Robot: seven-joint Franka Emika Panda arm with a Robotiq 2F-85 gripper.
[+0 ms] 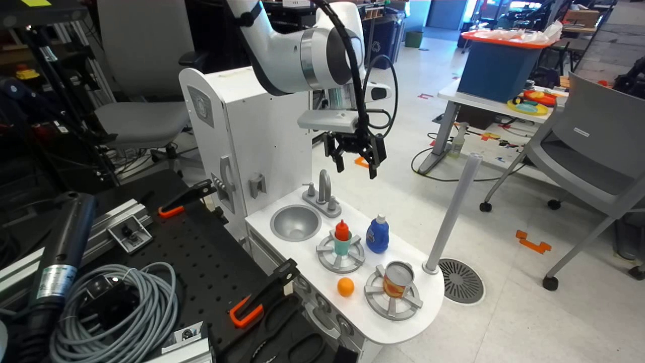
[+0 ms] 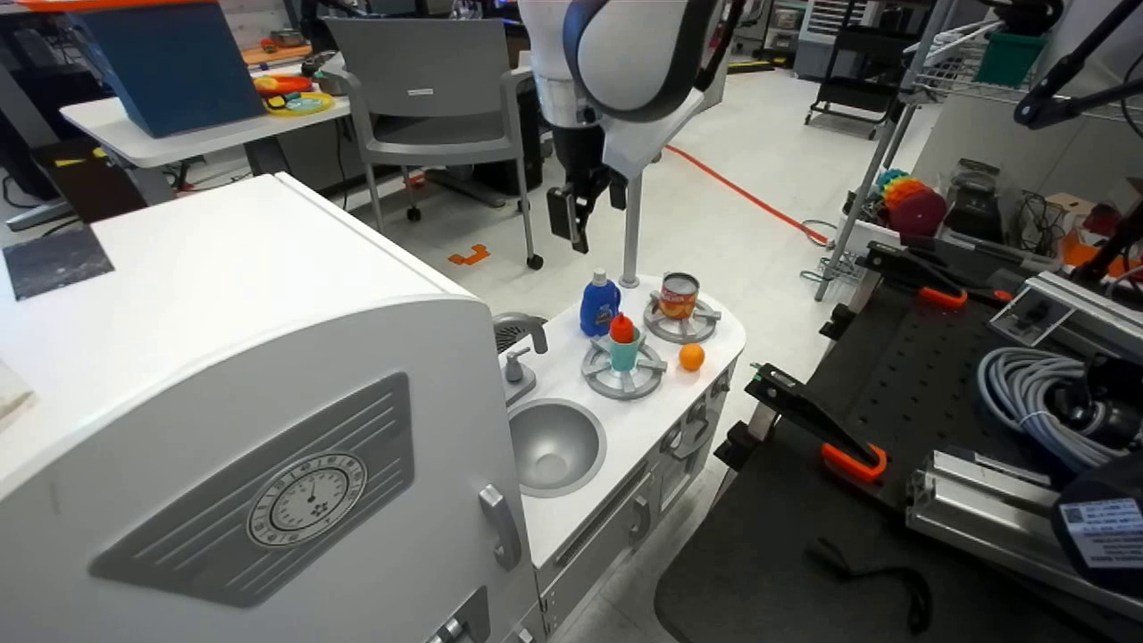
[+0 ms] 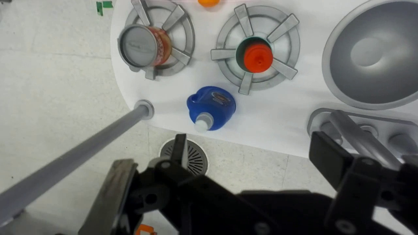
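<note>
My gripper [image 1: 355,172] hangs open in the air above the back edge of a white toy kitchen counter, nothing between its fingers. In the wrist view its two dark fingers stand wide apart. Below them a blue bottle [image 3: 211,105] with a white cap stands upright on the counter. A red bottle [image 3: 258,58] sits inside a teal cup [image 1: 342,247] on the burner nearer the sink. On the other burner [image 3: 182,35] rests a can [image 1: 398,278] with an orange label and grey top. An orange ball [image 1: 345,287] lies near the counter's front edge.
A grey sink [image 1: 296,223] and faucet [image 1: 325,186] stand beside the tall white cabinet [image 1: 272,139]. A grey post [image 1: 453,212] rises from the counter's far end. The black table [image 1: 199,266] with clamps and coiled cable flanks the front.
</note>
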